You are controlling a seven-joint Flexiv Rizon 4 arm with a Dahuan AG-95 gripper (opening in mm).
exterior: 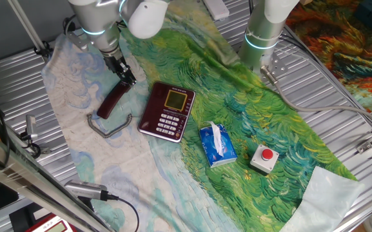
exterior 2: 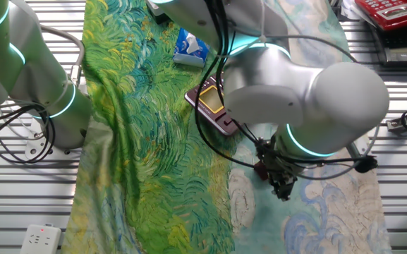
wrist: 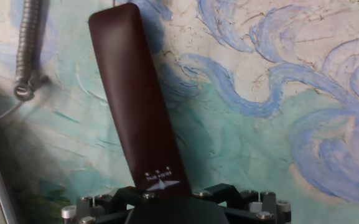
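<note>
A dark red telephone handset (wrist: 135, 99) lies on the painted cloth, its far end pointing away from my gripper in the wrist view. My gripper is at the handset's near end, with black fingers (wrist: 219, 194) to either side of it. Whether they press on it or stand apart cannot be made out. In exterior view 1 the gripper (exterior: 130, 81) meets the upper end of the handset (exterior: 113, 99). To its right sits the matching phone base (exterior: 148, 117), with screen and keypad facing up. A coiled cord (exterior: 111, 134) lies below the handset.
A blue tissue pack (exterior: 209, 154) and a white box with a red button (exterior: 264, 159) stand right of the phone base. My own arm's column (exterior: 260, 45) rises at the back. A pale cloth (exterior: 324, 200) covers the front right corner.
</note>
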